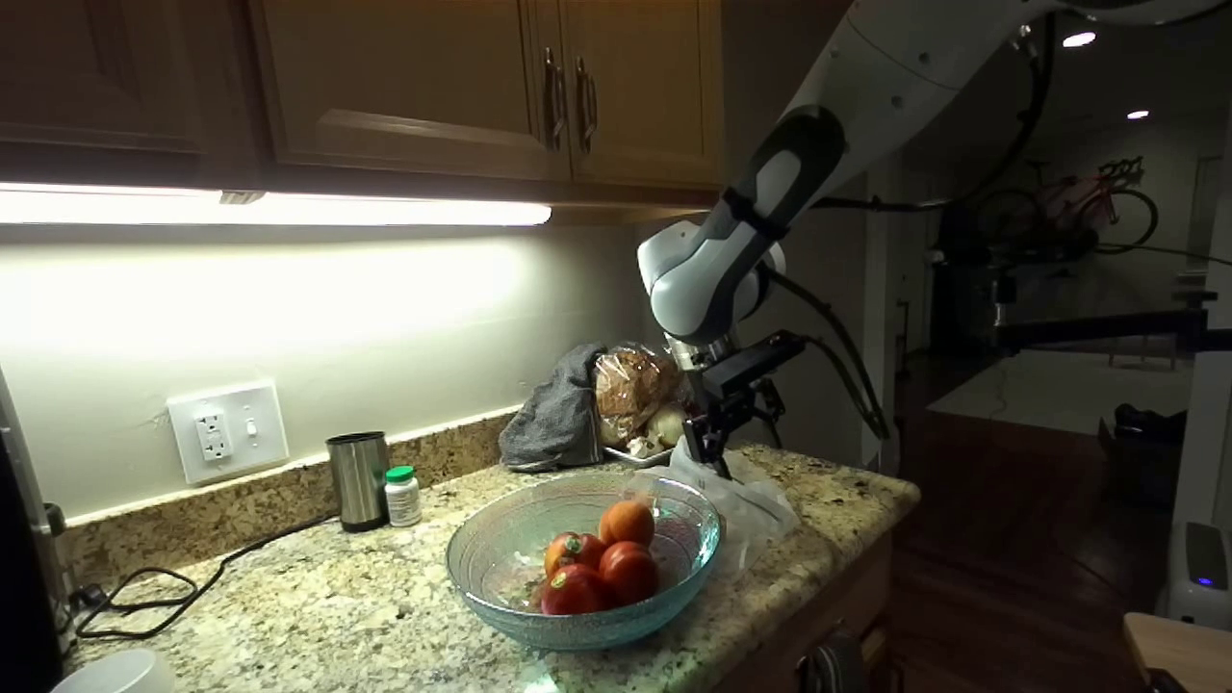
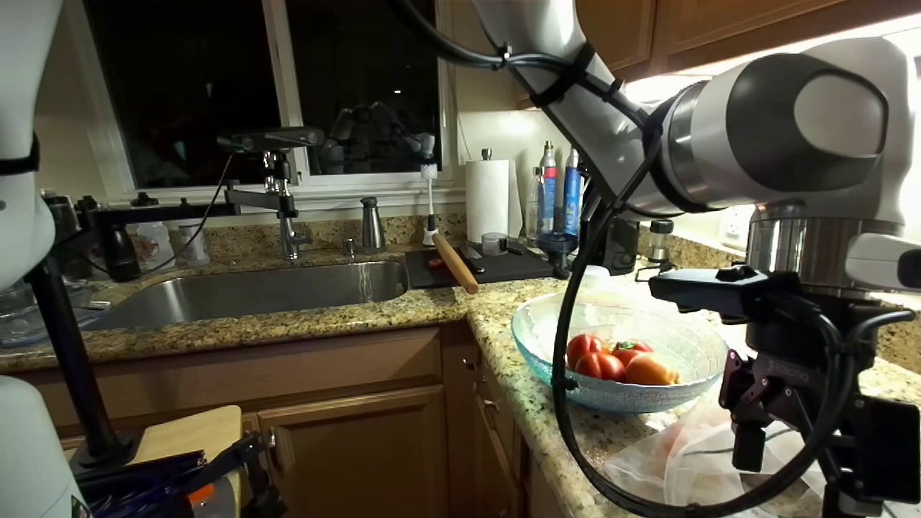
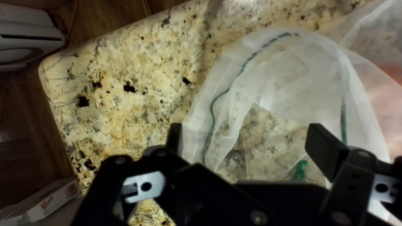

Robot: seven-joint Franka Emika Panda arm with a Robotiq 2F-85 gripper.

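Below my gripper lies a translucent white bag [image 3: 290, 75] with a green line along its edge, spread on the granite counter. The gripper is open, its two fingers wide apart, with the bag's folds showing in the space between them. Whether the fingers touch the bag, I cannot tell. A reddish shape shows through the bag at the right of the wrist view. Beside the bag stands a glass bowl [image 1: 497, 577] holding several tomatoes [image 1: 577, 587] and an orange-coloured fruit [image 1: 627, 524].
Behind the bowl are a grey cloth [image 1: 554, 416] and a bagged loaf [image 1: 632, 393] against the wall. A steel cup [image 1: 360, 479] and a green-capped bottle [image 1: 401, 497] stand farther left. Bare counter [image 3: 128, 79] reaches the rounded corner beside the bag.
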